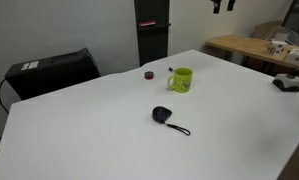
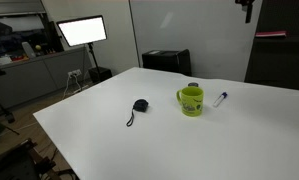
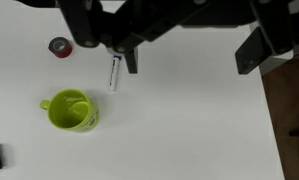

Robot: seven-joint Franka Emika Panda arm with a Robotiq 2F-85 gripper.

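Observation:
My gripper [image 1: 223,6] hangs high above the table's far side, at the top edge of exterior view 1. In the wrist view its fingers stand wide apart with only white table between the fingers. A green mug [image 1: 181,80] stands upright on the table, its handle to the left; in the wrist view the mug [image 3: 73,110] is below and left of the gripper. Close by lie a slim white marker [image 2: 220,99] and a small round red thing with a dark top [image 3: 60,47]. A black palm-sized object with a wrist strap [image 1: 162,114] lies nearer the middle.
A black case [image 1: 51,74] stands along the table's back left edge. Beyond the right end are a wooden bench [image 1: 251,47] and a black and white device [image 1: 288,83]. Much of the white table [image 1: 79,135] is bare.

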